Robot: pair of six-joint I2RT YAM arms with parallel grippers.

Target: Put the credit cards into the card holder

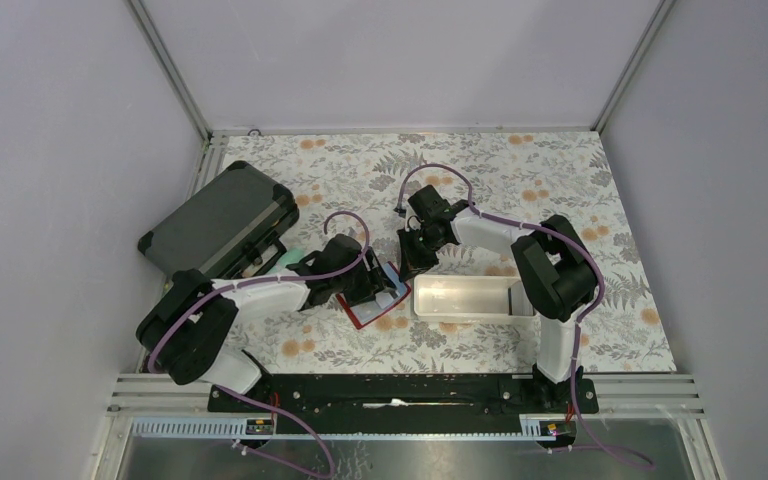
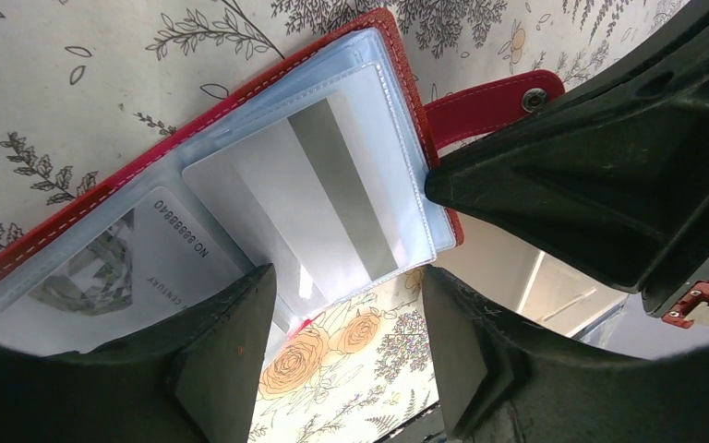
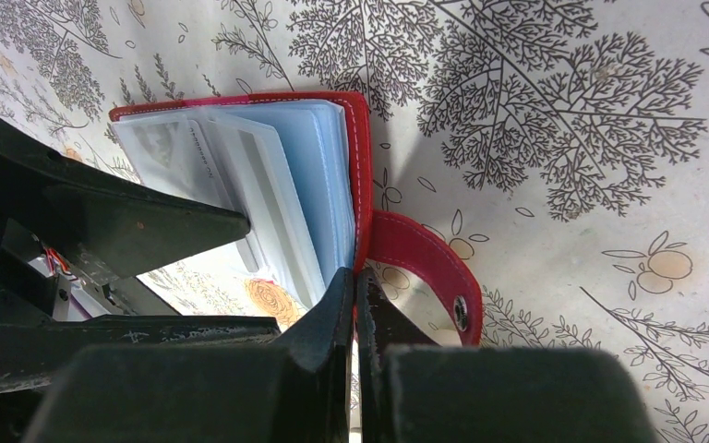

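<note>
The red-edged card holder [image 1: 364,322] lies open on the patterned cloth. In the left wrist view, a white card [image 2: 282,175] with a grey stripe sits within a clear sleeve. Beside it is another card [image 2: 180,235] with a printed number. My left gripper is open over the holder, its fingers apart near the striped card's lower edge, gripping nothing. At the strap end, my right gripper is shut on the holder's red border, a thin red sliver showing between its fingertips. The snap strap [image 3: 429,263] sticks out there.
A white tray [image 1: 460,320] stands close to the right of the holder, a dark item at its right end. The dark grey case [image 1: 222,215] occupies the back left. Cloth is otherwise clear at the back and far right.
</note>
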